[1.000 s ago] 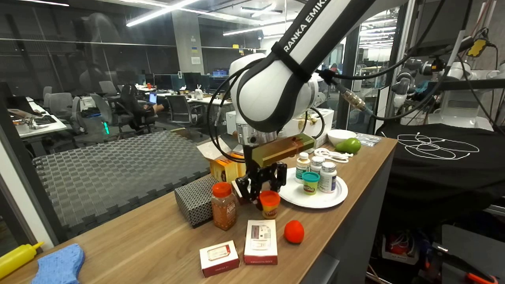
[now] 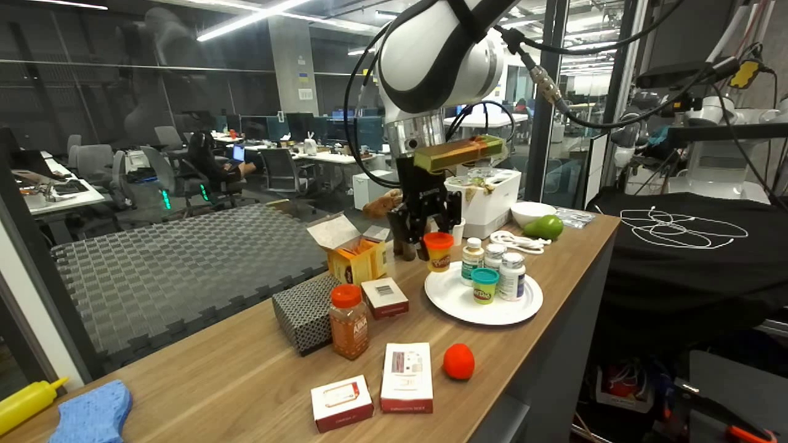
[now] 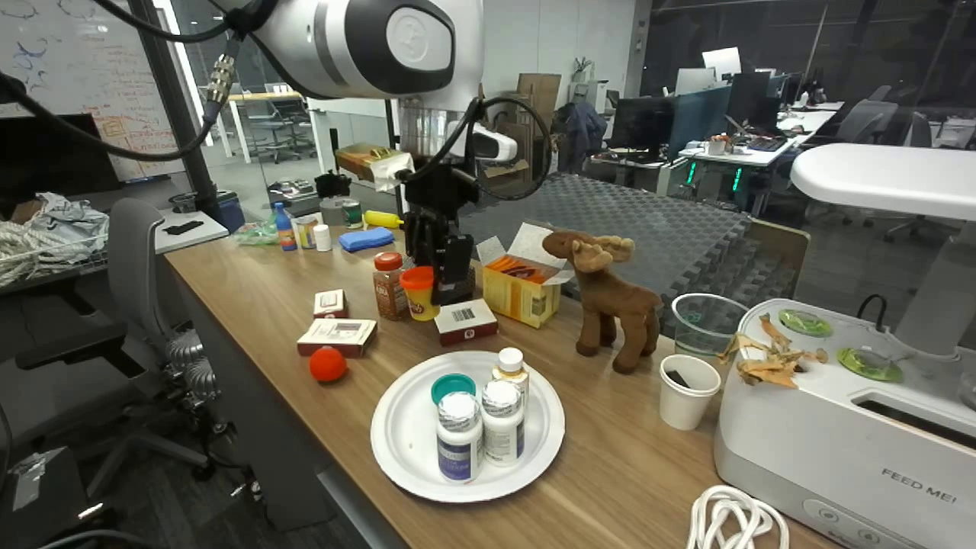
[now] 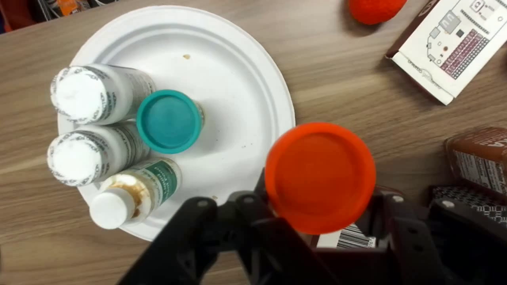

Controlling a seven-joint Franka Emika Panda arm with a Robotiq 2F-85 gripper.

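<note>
A yellow Play-Doh can with an orange-red lid hangs upright in the air, with my gripper shut on it. From above, its round lid hides most of the can's body and the contact with my fingers. The white plate lies just below and to one side; in the wrist view the lid overlaps its edge. On the plate stand a teal-lidded Play-Doh can, two white bottles and a smaller white-capped bottle.
Close by are a small box, an orange-capped jar, a patterned box, an open yellow box and a plush moose. A red ball sits near the table edge. Part of the plate is bare.
My gripper has risen with the orange-lidded can and moved toward the plate, away from the jar and ball. The things on the plate have not moved.
</note>
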